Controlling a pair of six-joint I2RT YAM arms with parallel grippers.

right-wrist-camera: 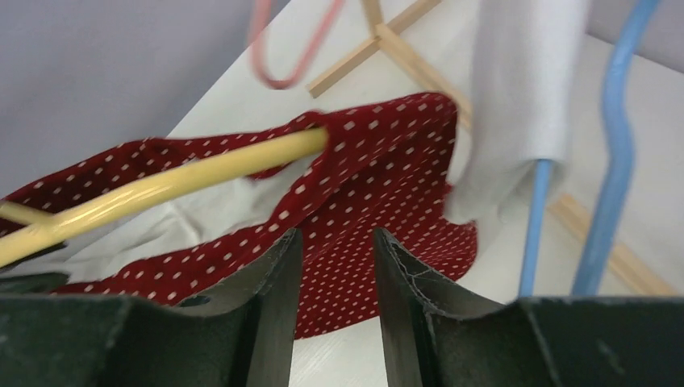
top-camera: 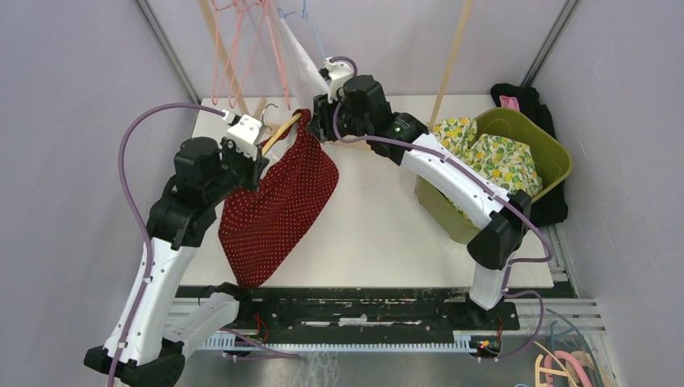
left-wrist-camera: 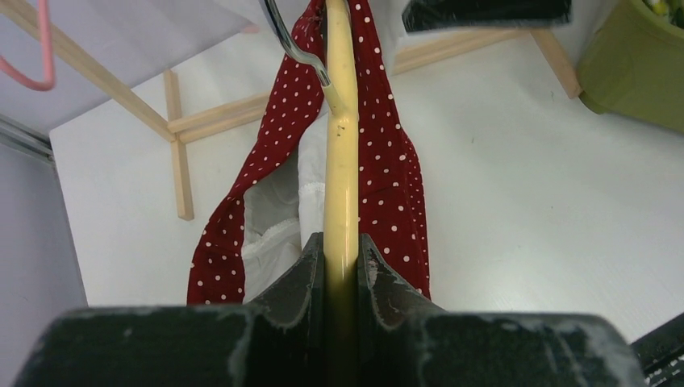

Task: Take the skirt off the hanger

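The dark red skirt with white dots (top-camera: 278, 205) hangs from a pale wooden hanger (top-camera: 282, 133). My left gripper is shut on one arm of the hanger (left-wrist-camera: 342, 161), close to its metal hook (left-wrist-camera: 294, 48). In the right wrist view, the far end of the hanger (right-wrist-camera: 202, 173) runs under the skirt's waistband (right-wrist-camera: 387, 121) and is covered there. My right gripper is part open in front of the skirt, with no cloth seen between its fingertips. From above, the right gripper (top-camera: 313, 126) is beside the skirt's upper corner.
Pink hangers (top-camera: 238, 52) and a white cloth (top-camera: 297, 64) hang at the back, close to the right gripper; a blue hanger (right-wrist-camera: 617, 145) is near it too. On the right, a green bin (top-camera: 452, 210) holds yellow-patterned cloth (top-camera: 504, 165). The table's middle (top-camera: 387, 226) is clear.
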